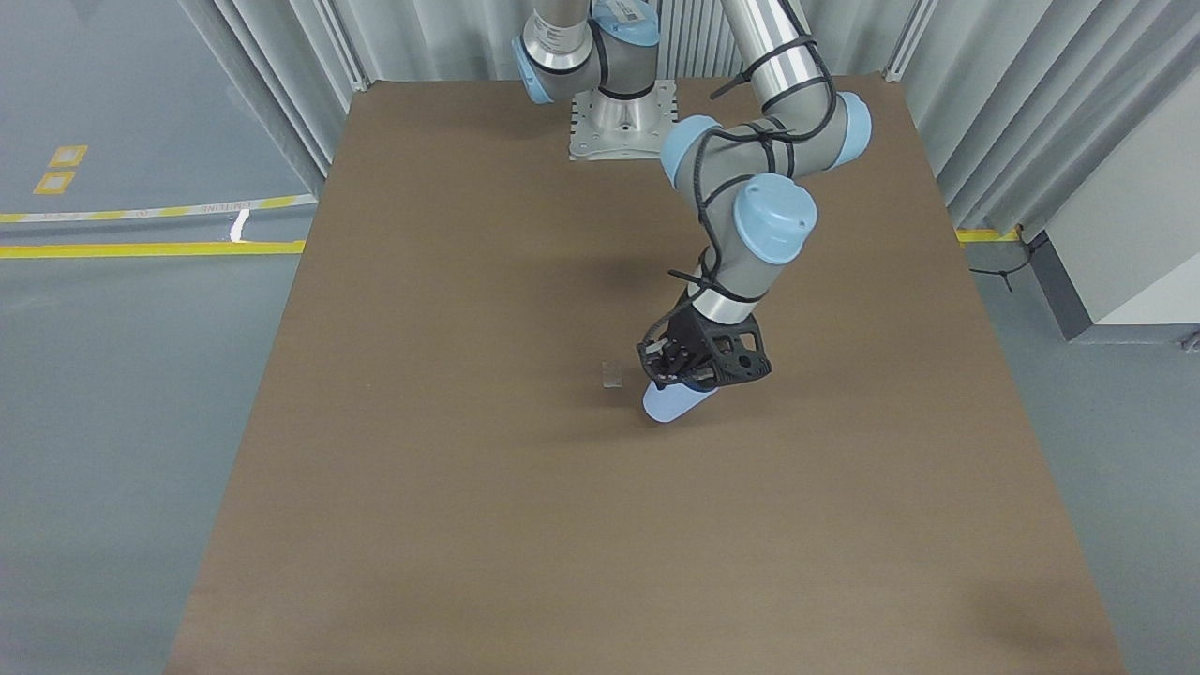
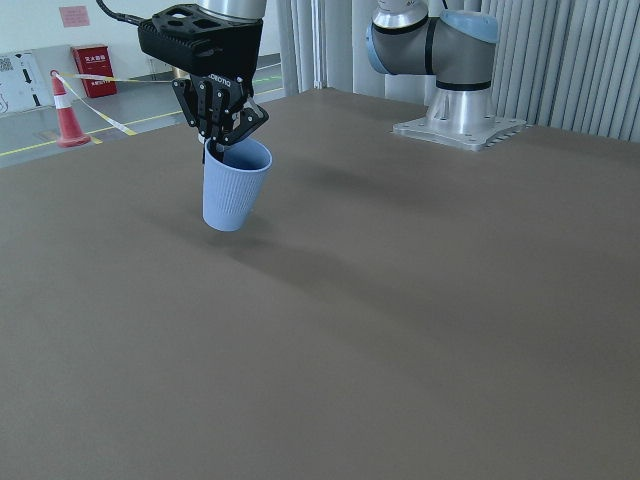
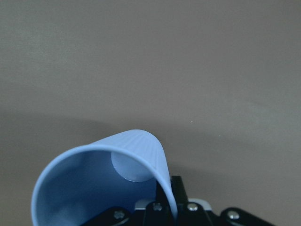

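A light blue ribbed cup (image 1: 672, 403) hangs under the black gripper (image 1: 699, 366) near the middle of the brown table. In the left view the cup (image 2: 232, 188) is close to upright, its bottom apparently off the table, with the gripper (image 2: 219, 134) shut on its rim. The wrist view looks into the cup (image 3: 141, 150), whose wall is pinched between the black fingers of the gripper.
The arm's base (image 1: 624, 135) stands at the back of the table (image 1: 472, 472). A small transparent square (image 1: 612, 375) lies left of the cup. The rest of the tabletop is clear; a curtain runs behind it.
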